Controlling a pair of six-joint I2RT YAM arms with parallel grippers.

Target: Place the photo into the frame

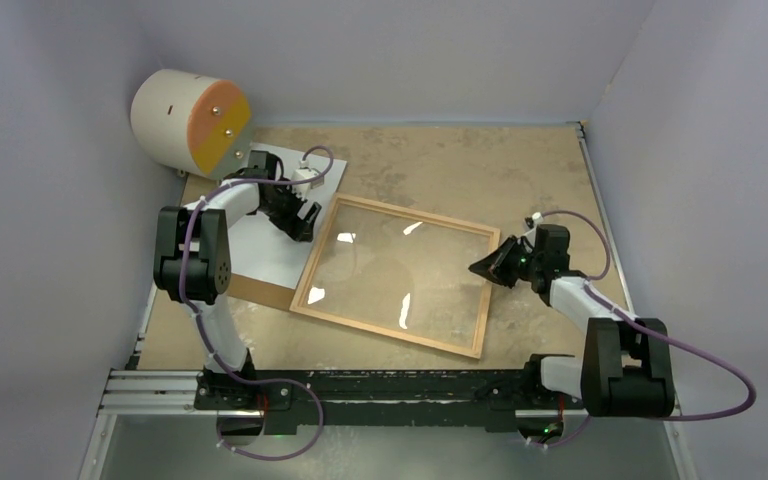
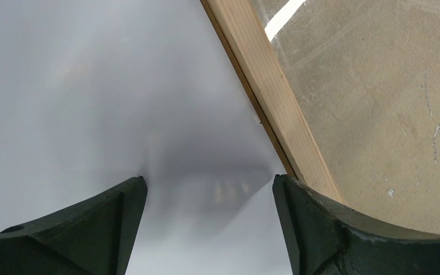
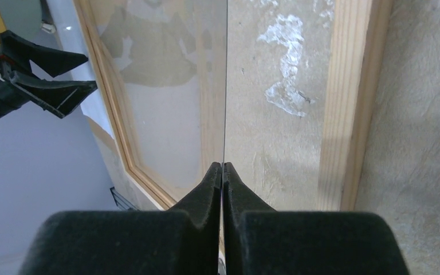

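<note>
A wooden frame (image 1: 390, 338) lies flat and slightly turned in the middle of the table. Inside it a clear sheet (image 1: 405, 265) catches several bright reflections. At the frame's right side my right gripper is shut, and the sheet's thin edge runs straight in between its fingertips. To the left, a plain white sheet (image 1: 270, 245) lies on a brown board, alongside the frame's left rail. Over this white sheet my left gripper stands open, nothing between its fingers; one finger is near the rail. No printed picture shows.
A white drum with a coloured end (image 1: 185, 125) stands at the back left, beside the white sheet. Bare table (image 1: 460, 165) is free behind the frame and to its right. The brown board (image 1: 260, 291) shows below the white sheet.
</note>
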